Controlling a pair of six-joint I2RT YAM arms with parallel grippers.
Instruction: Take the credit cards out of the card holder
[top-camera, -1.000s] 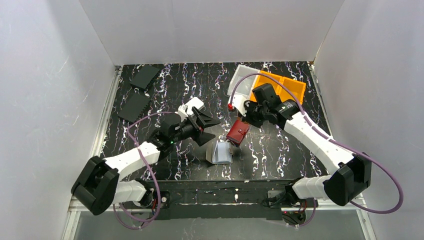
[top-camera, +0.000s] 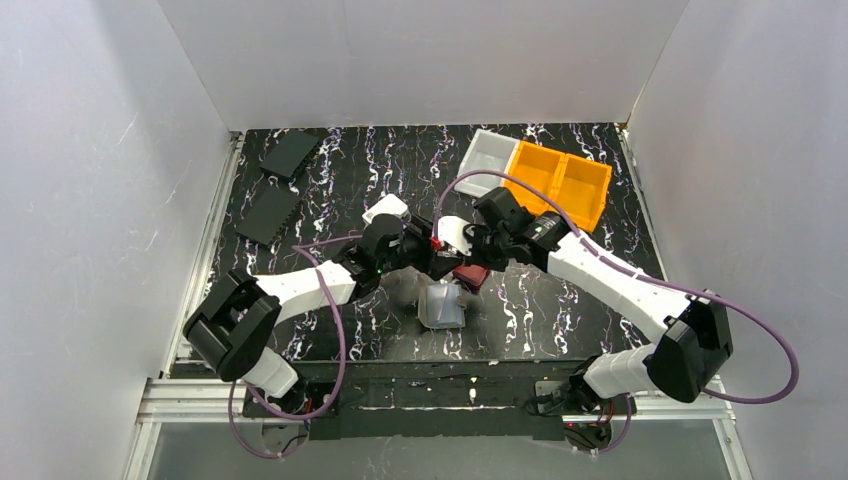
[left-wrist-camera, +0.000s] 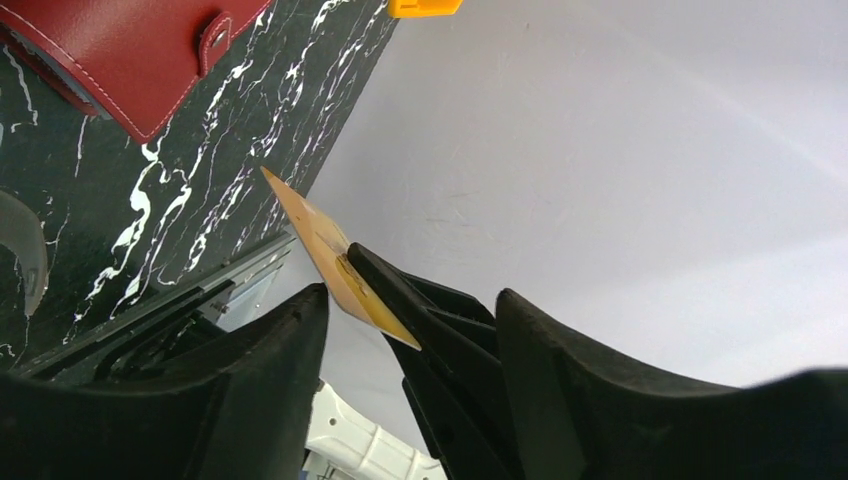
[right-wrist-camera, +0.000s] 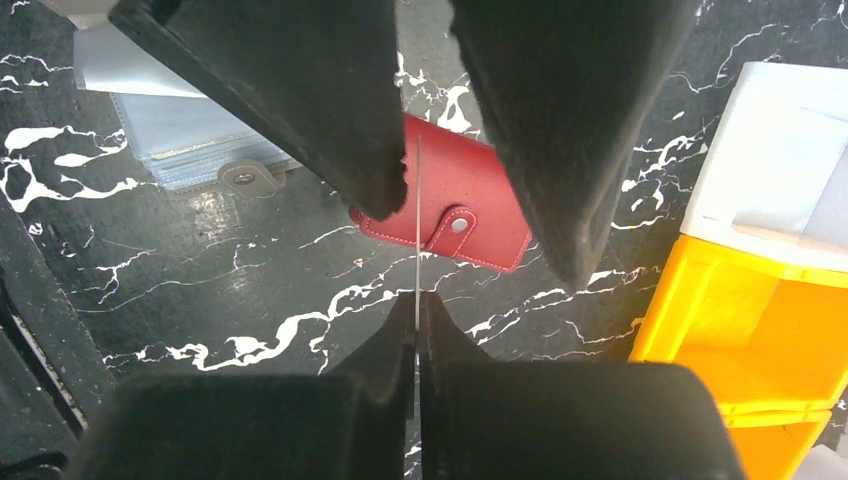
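Observation:
In the left wrist view a yellowish card (left-wrist-camera: 320, 240) is pinched in my right gripper. My left gripper has its fingers apart around that card's near side, not visibly closed on it; in the right wrist view they straddle the card's thin edge. A red card holder (right-wrist-camera: 470, 200) lies on the table below both grippers, snap strap showing. A grey card holder (right-wrist-camera: 200, 140) lies beside it, nearer the front in the top view (top-camera: 442, 308).
A white tray (top-camera: 485, 160) and orange trays (top-camera: 560, 185) stand at the back right. Two dark plates (top-camera: 268, 215) lie at the left of the marble table. White walls enclose the area.
My left gripper has moved right and my right gripper down and left with the card, so the two now meet over the red holder.

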